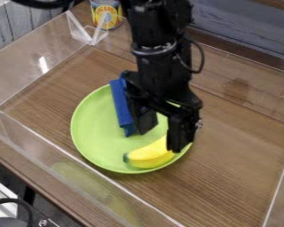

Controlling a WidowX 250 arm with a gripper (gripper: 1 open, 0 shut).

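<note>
My black gripper (160, 121) hangs over a green plate (95, 132), open, its fingers above and around the plate's middle. A yellow banana-like object (145, 156) lies on the plate's front right, below the fingers and partly hidden by them. A blue block (121, 106) lies at the plate's back left, partly behind the gripper.
The wooden table (233, 160) is clear to the right and at the far left. A can (106, 15) stands at the back left beside the clear tray walls. A black cable crosses the front left corner.
</note>
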